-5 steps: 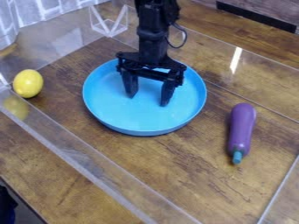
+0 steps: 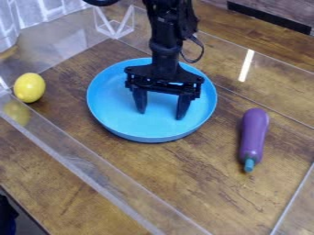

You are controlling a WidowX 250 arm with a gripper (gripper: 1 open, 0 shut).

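Observation:
My black gripper [image 2: 163, 103] reaches down from the top centre over a blue round tray or bowl [image 2: 128, 124]. Its fingertips are low inside the tray, apart from one another. Nothing lies between them.
A yellow egg-shaped object [image 2: 28, 87] lies at the left. A purple object with a blue tip [image 2: 252, 133] lies at the right. The wooden table [image 2: 147, 184] is bare in front, behind what looks like a clear edge or strip on the left.
The arm and wrist have shifted slightly and turned, with the gripper staying low in the blue tray. The other objects have not moved.

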